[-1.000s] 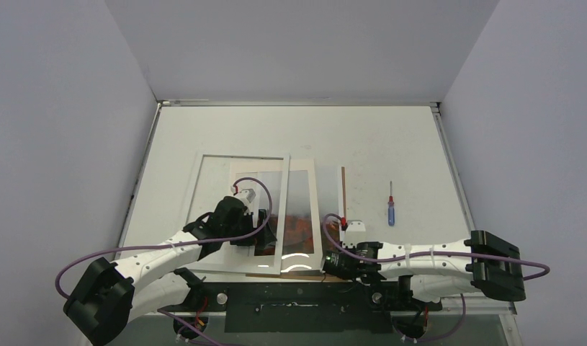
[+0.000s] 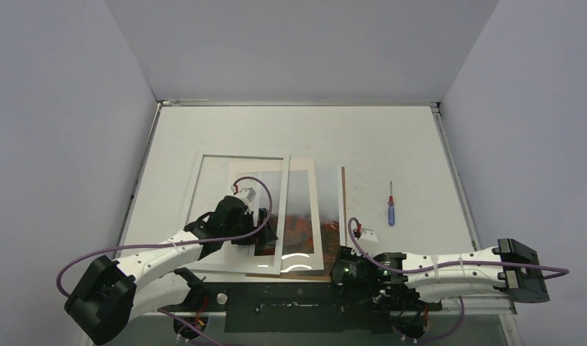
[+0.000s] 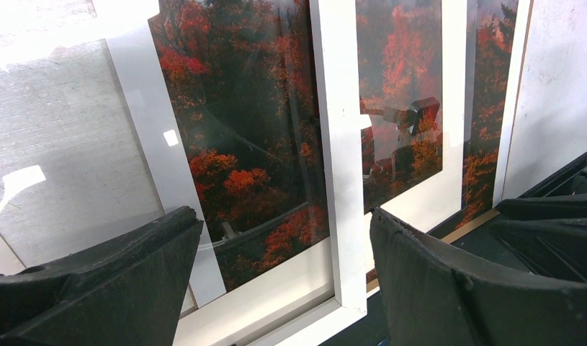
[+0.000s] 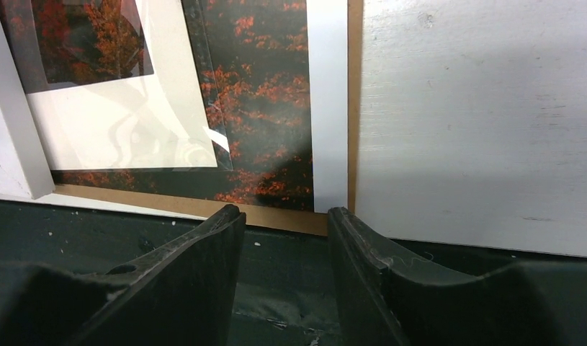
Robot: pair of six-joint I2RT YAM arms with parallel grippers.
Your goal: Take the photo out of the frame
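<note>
The white frame [image 3: 341, 144] lies on the table's left half, overlapping a cream mat [image 2: 313, 216]. Beneath and beside them is the photo [image 4: 269, 108] of red autumn trees, with a pale strip along its right side; the mat and frame partly cover it. My left gripper is part open over the frame's right bar, and nothing is visibly held between its fingers. At the photo's lower right corner, my right gripper stands part open, its fingertips near the brown backing board [image 4: 287, 218]. Whether they touch the edge cannot be told.
A screwdriver [image 2: 391, 213] with a blue handle lies to the right. The white table [image 2: 333, 133] is clear at the back and, except for the screwdriver, right of the photo. Along the front edge runs a dark strip [image 4: 168, 238] under the right gripper.
The left arm, frame and photo look unmoved.
</note>
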